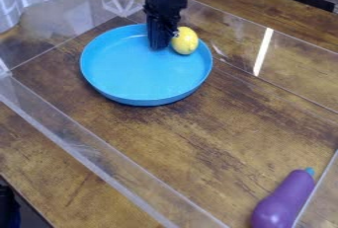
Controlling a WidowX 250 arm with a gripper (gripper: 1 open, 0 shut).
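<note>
A blue plate [138, 69] lies on the wooden surface at the upper left. At its back right edge sits a yellow, lemon-like object [185, 40]. The black gripper [160, 38] is down at the back rim of the plate, just left of the yellow object; its fingertips are dark and small, and it looks shut, with nothing visible between them. A purple eggplant [283, 199] lies at the bottom right.
Clear panels form low walls along the left and the back. The middle and right of the wooden surface [224, 123] are otherwise bare.
</note>
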